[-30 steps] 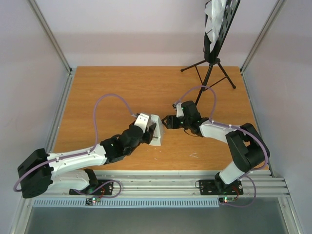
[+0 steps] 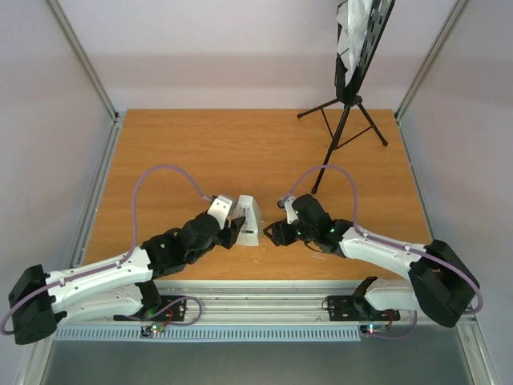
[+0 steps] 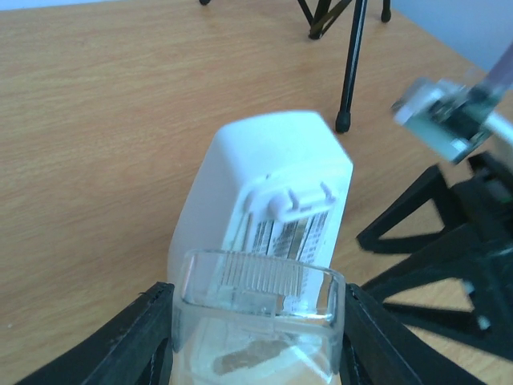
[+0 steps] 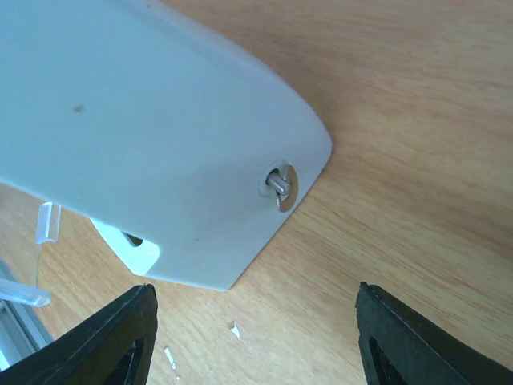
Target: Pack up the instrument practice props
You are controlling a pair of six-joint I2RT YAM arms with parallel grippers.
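Observation:
A white, tapering metronome-like case (image 2: 251,216) rests on the wooden table. Its front, with a barcode-like label, faces my left gripper in the left wrist view. My left gripper (image 2: 237,228) is shut on a clear plastic cover (image 3: 260,293), held in front of the white case (image 3: 276,152); whether the two touch I cannot tell. My right gripper (image 2: 272,234) is partly open to the right of the case, its fingers (image 4: 128,329) apart and empty. The right wrist view shows the case's side (image 4: 184,136) with a small metal pin (image 4: 278,184) in a hole.
A black music stand (image 2: 345,104) with white sheets (image 2: 353,36) rises at the back right, its tripod legs on the table. The wooden table (image 2: 184,144) is bare at the back left. Pale marks dot the surface near the case.
My left gripper and the white case have shifted left and slightly toward the front edge. The right arm has come toward the front too, keeping close to the case's right side.

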